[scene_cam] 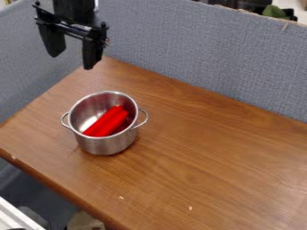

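A steel pot [92, 138] with two side handles stands on the wooden table at the left. A red cylindrical object [108, 121] lies inside it, slanted. My black gripper [70, 52] hangs high above the table's back left, above the pot and apart from it. Its two fingers are spread wide, with nothing seen between them.
The wooden table [210, 166] is clear to the right of the pot. Grey padded walls [222, 54] border the back and left sides. A white object [14, 220] shows at the bottom left, beyond the table's edge.
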